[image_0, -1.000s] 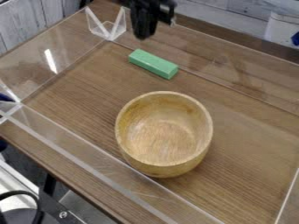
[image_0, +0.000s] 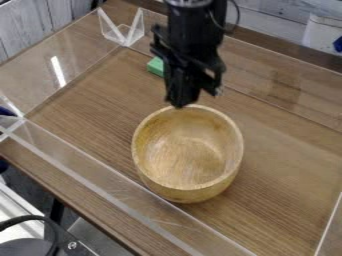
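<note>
My black gripper (image_0: 182, 94) hangs in the upper middle of the camera view, just above the back rim of a round tan bowl (image_0: 187, 165). Its fingers look somewhat blurred, with nothing clearly visible between them. A green block (image_0: 155, 66) lies behind the gripper, partly hidden by it.
A clear plastic piece (image_0: 122, 28) stands at the back left. Clear plastic edging runs along the left and lower sides of the wooden surface. A white object (image_0: 321, 35) sits at the back right. The table right of the bowl is bare.
The gripper has moved down and toward the front, from the back edge to above the bowl's back rim, now covering much of the green block.
</note>
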